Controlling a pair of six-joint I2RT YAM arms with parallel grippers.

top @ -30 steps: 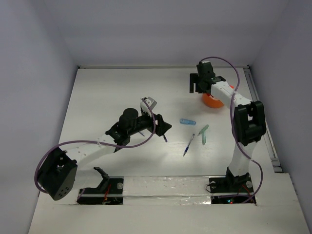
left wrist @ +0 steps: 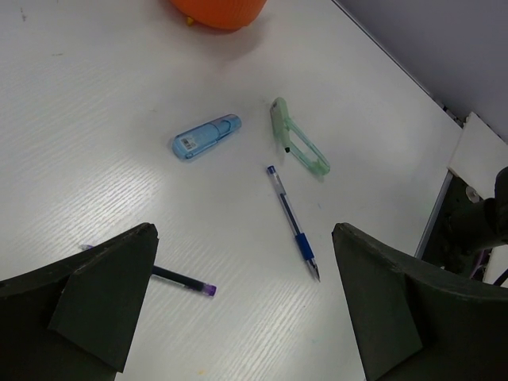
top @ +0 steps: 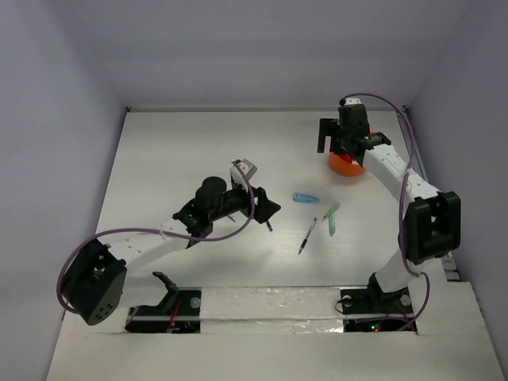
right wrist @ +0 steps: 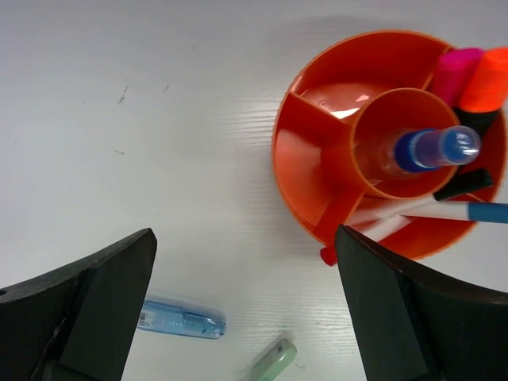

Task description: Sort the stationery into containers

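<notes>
An orange divided container point(right wrist: 309, 206) at back right holds several pens and markers. My right gripper point(top: 327, 135) is open above its left side; in the right wrist view nothing is between the fingers. A light blue object point(top: 305, 198), a green item point(left wrist: 305, 151) and a blue pen point(top: 307, 234) lie loose in front of the container. A dark purple-tipped pen point(left wrist: 182, 279) lies beneath my left gripper point(top: 265, 205), which is open and empty over the table's middle.
The back left of the white table point(top: 175, 143) is clear. Grey walls surround the sides and back; the two arm bases stand at the front edge.
My right arm has shifted rightward, its elbow swinging out toward the front right, with the gripper still over the container. The left arm is nearly still.
</notes>
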